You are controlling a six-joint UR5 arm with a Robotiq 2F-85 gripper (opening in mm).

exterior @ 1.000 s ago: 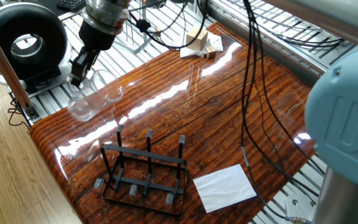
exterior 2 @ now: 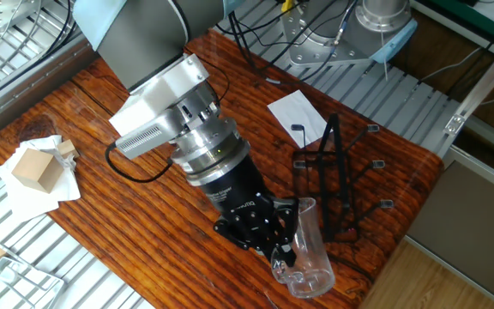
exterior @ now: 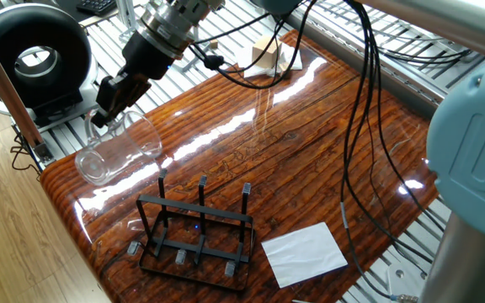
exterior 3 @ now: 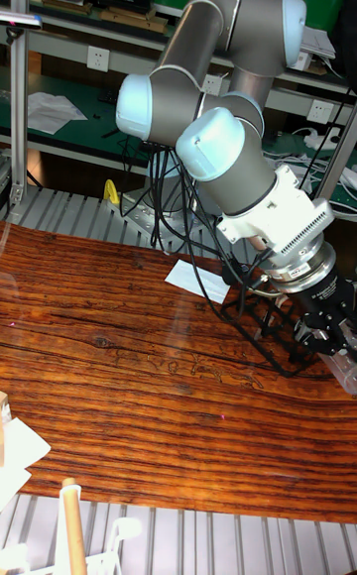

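A clear glass mug (exterior: 118, 151) is tilted well over at the left end of the table in exterior view 1. My gripper (exterior: 102, 116) is shut on its handle side. Exterior view 2 shows the mug (exterior 2: 309, 257) just beyond the fingertips of my gripper (exterior 2: 283, 254), beside the black rack. Whether the mug touches the tabletop cannot be made out. The black metal rack (exterior: 200, 225), with several upright posts, stands empty on the table near that end. Only part of the mug (exterior 3: 340, 368) shows at the right edge of exterior view 3.
A white sheet (exterior: 304, 254) lies flat beside the rack. Wooden blocks (exterior 2: 38, 170) rest on white paper at the table's opposite end. Dark cables (exterior: 369, 126) hang from the arm over the table. The middle of the wooden tabletop (exterior 3: 159, 364) is clear.
In exterior view 1 the gripper and the mug have moved together, a little down and left, and the mug has turned to lie more on its side. The rack and sheet are unmoved.
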